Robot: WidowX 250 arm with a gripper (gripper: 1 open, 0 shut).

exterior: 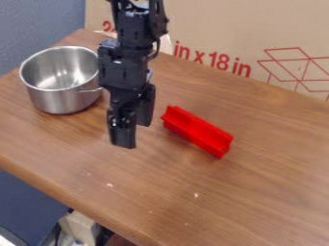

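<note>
My black gripper point(134, 127) hangs low over the middle-left of the wooden table, its two dark fingers pointing down and apart, with nothing seen between them. To its right a red rectangular block point(195, 131) lies on the table at a slant, apart from the fingers. Behind and left of the gripper stands a shiny metal bowl point(52, 82), partly behind the arm at its right side.
A cardboard panel point(257, 43) with red printing stands along the back of the table point(193, 202). The front and right of the table are clear. The table's left edge drops to a blue area at the lower left.
</note>
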